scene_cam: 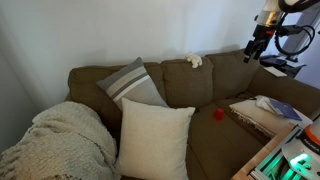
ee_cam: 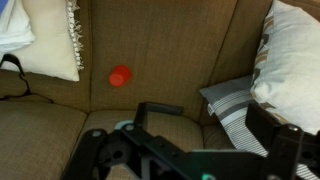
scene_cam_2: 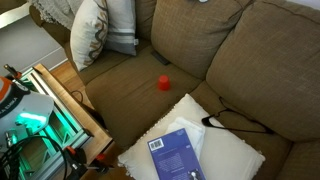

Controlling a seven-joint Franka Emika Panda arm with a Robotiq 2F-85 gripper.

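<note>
A small red object (scene_cam: 219, 114) sits alone on the brown sofa seat; it also shows as a red cup-like shape (scene_cam_2: 164, 82) in exterior view 2 and as a red round shape (ee_cam: 120, 75) in the wrist view. High over the sofa's right side hangs my gripper (scene_cam: 254, 52), well clear of the cushions. In the wrist view the gripper is open, its dark fingers wide apart and nothing held between them. A dark bar-like item (ee_cam: 163, 107) lies far below, near the sofa's crease.
A white pillow (scene_cam: 155, 138) and a striped pillow (scene_cam: 132, 84) lean on the sofa, beside a cream blanket (scene_cam: 60, 148). A blue book (scene_cam_2: 175, 156) lies on a pale cushion (scene_cam_2: 232, 155). A dark strap or cable (scene_cam_2: 238, 126) is near it. The seat around the red object is clear.
</note>
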